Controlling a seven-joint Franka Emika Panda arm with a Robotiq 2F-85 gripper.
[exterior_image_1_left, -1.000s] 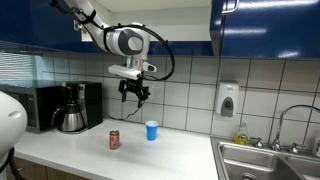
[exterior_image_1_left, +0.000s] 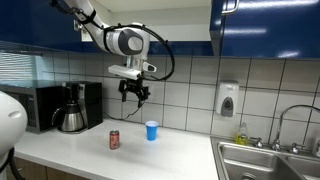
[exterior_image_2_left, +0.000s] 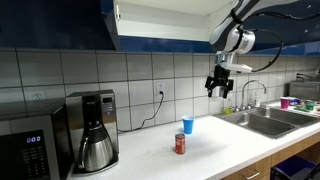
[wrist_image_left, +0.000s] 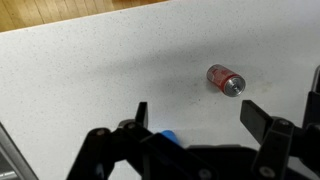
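Observation:
A red can (exterior_image_1_left: 114, 139) stands upright on the white counter. To its right and farther back is a blue cup (exterior_image_1_left: 151, 130), close to the tiled wall. High above the counter hangs my gripper (exterior_image_1_left: 134, 97), well clear of both things. In the wrist view the two fingers are wide apart, and my open gripper has bare counter and a small part of the blue cup showing between them. The can (wrist_image_left: 226, 80) lies beyond the fingertips there, toward the right. Most of the cup (wrist_image_left: 170, 136) is hidden behind the gripper in that view.
A steel coffee pot (exterior_image_2_left: 96, 148) stands with its coffee maker by a black microwave (exterior_image_2_left: 30, 148). A sink (exterior_image_1_left: 258, 162) with a faucet (exterior_image_1_left: 284, 118) is at the right. The soap dispenser (exterior_image_1_left: 227, 98) hangs on the wall. Open counter lies between the can and sink.

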